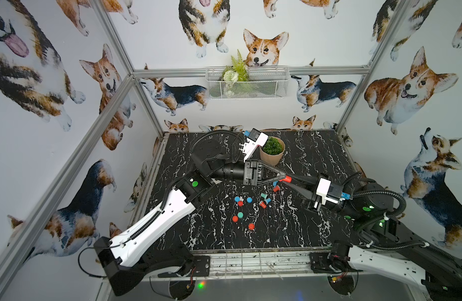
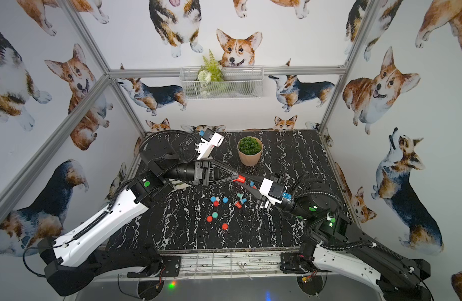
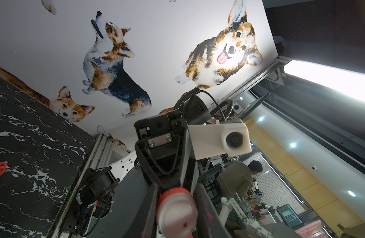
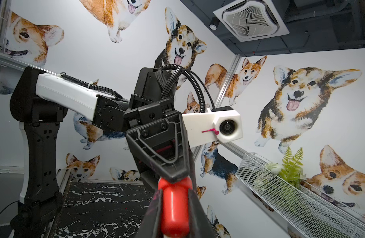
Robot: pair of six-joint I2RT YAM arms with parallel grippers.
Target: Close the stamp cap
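A stamp with a whitish end (image 3: 177, 218) and a red part (image 4: 175, 212) is held in the air above the table between both arms. In the left wrist view, the fingers of my left gripper press on both sides of the whitish end. From the opposite side, my right gripper is shut on the red part, a finger along each flank. Seen from above, the red part (image 1: 287, 178) lies where the two sets of fingertips meet. The joint between cap and body is hidden by the fingers, so I cannot tell how fully it is seated.
Several small red, blue and teal caps lie scattered mid-table, among them a red one (image 1: 251, 226) and a teal one (image 1: 240, 214). A potted plant (image 1: 272, 150) stands behind the grippers. A wire basket (image 1: 247, 90) hangs on the back wall. The table's front is clear.
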